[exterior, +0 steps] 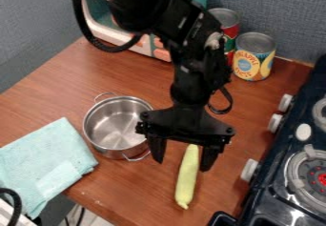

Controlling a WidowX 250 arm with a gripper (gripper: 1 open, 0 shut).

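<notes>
My black gripper [184, 152] points down over the wooden table, open, with its fingers apart above the upper end of a pale yellow corn cob [186, 183], which lies lengthwise on the wood. A steel pot [106, 127] with two handles stands just left of the gripper. I cannot tell whether the fingers touch the corn.
A black stove [298, 192] with white knobs fills the right side. Two cans, one a labelled tin [254, 61], stand at the back near a pink-and-teal toy microwave [109, 34]. A light blue towel [36, 163] lies at the left.
</notes>
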